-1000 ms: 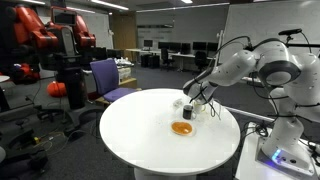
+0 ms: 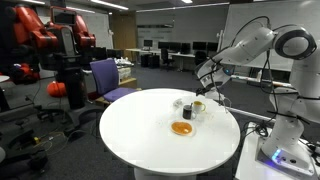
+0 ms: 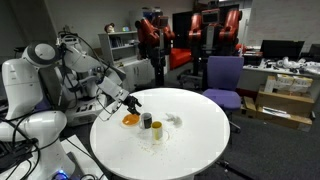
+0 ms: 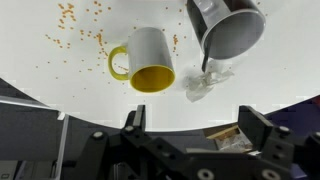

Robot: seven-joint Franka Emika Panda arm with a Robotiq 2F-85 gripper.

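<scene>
In the wrist view a white and yellow mug (image 4: 150, 62) lies below my gripper, its open mouth and yellow handle showing. Beside it is a dark mug with a pale rim, and a crumpled clear or white scrap (image 4: 208, 82) rests near that mug. My gripper stands open, its fingers wide apart with nothing between them. Exterior view 1 has it hanging above the table, over the yellow mug (image 2: 199, 107) and the dark mug (image 2: 187, 114). An orange plate (image 2: 182, 128) sits nearer the front.
Small orange crumbs (image 4: 90, 45) are scattered over the white round table (image 2: 130, 135). Much of the table's left half is bare in exterior view 1. A purple chair (image 3: 224, 80) stands beyond the table edge.
My gripper has risen from low among the mugs and shifted to the right in exterior view 1. The dark mug and the orange plate appear unmoved.
</scene>
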